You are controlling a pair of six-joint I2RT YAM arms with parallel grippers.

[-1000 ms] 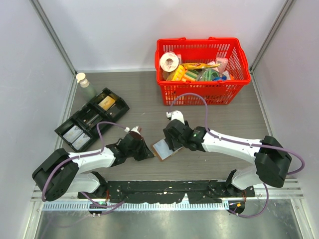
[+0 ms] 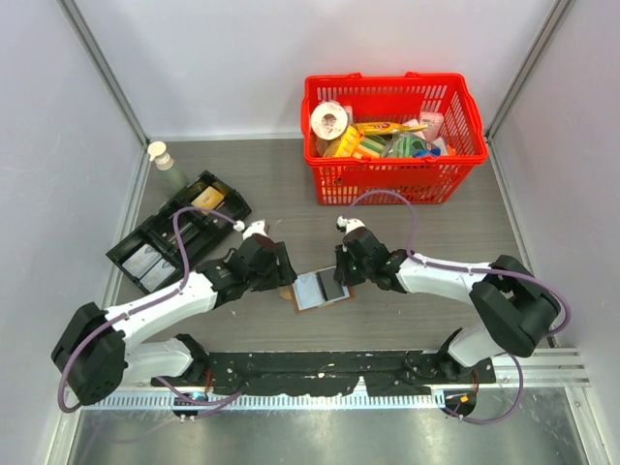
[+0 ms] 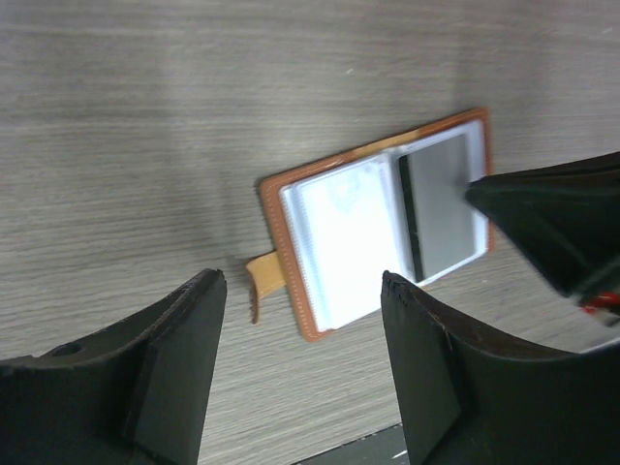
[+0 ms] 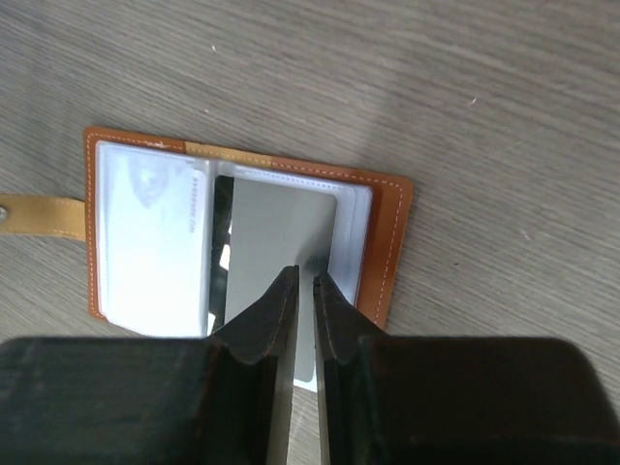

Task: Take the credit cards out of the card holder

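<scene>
A brown leather card holder (image 2: 306,291) lies open on the floor between my grippers, a white card panel (image 3: 344,242) on one side and a grey card (image 4: 271,242) in the other, its tan strap (image 4: 44,215) out to the side. My left gripper is open above the strap side, with nothing visible between its fingers. My right gripper is over the grey card, fingertips together on or just above it; whether they hold its edge I cannot tell.
A red basket (image 2: 397,179) full of items stands at the back right. A black divided tray (image 2: 179,232) and a pump bottle (image 2: 167,170) are at the back left. Bare floor surrounds the holder.
The right gripper has shifted rightward across the holder, uncovering more of it. The left arm has moved up and away from the holder's left side.
</scene>
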